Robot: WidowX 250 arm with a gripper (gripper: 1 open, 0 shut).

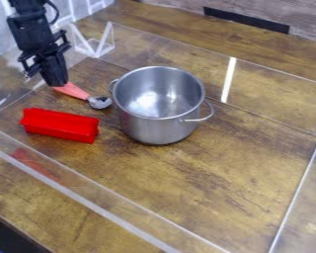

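Note:
My black gripper (44, 65) hangs at the upper left, above the left end of a pink-handled utensil (71, 91) with a silver head, which lies on the wooden table beside a large steel pot (158, 97). Its fingertips are small in this view, and nothing clearly shows between them. A red block (60, 125) lies in front of the utensil, left of the pot.
The wooden table (240, 188) is clear to the right of and in front of the pot. Clear panel edges and white tape run along its left, back and right. The pot's side handles stick out.

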